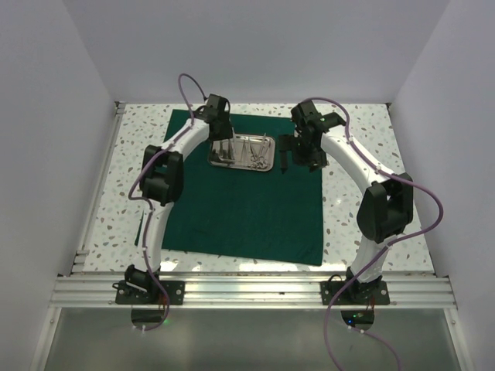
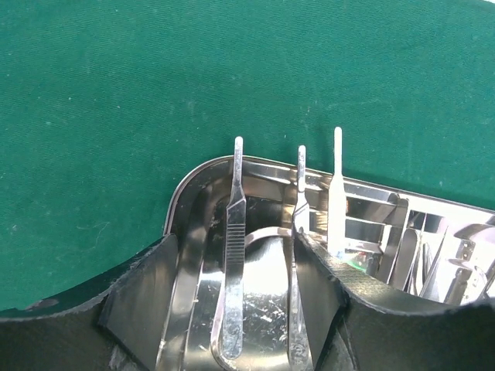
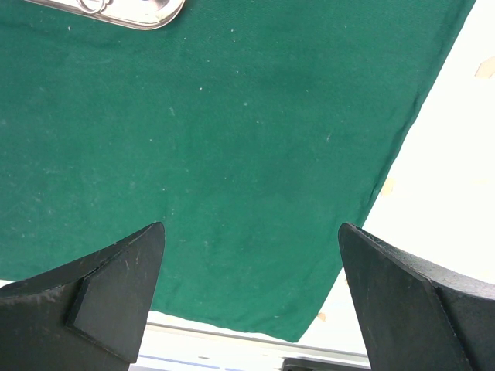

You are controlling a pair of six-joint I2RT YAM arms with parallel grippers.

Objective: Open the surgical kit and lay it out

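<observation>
The metal instrument tray [image 1: 241,165] rests on the green cloth [image 1: 232,216] near its far edge. Over the tray's left end, my left gripper is open. A ridged metal handle [image 2: 234,274] lies in the gap between its fingers, ungripped. Close by the right-hand finger [image 2: 321,282] is a second slim metal handle [image 2: 301,209], partly covered by that finger. Just beyond stands out a white-handled instrument [image 2: 337,205]. My right gripper is open and empty above bare cloth, to the right of the tray.
Scissor-like tools [image 1: 257,158] fill the tray's right side, past a divider. The cloth in front of the tray is clear. Speckled table top [image 1: 356,216] shows on both sides, with a metal rail [image 1: 251,284] along the front.
</observation>
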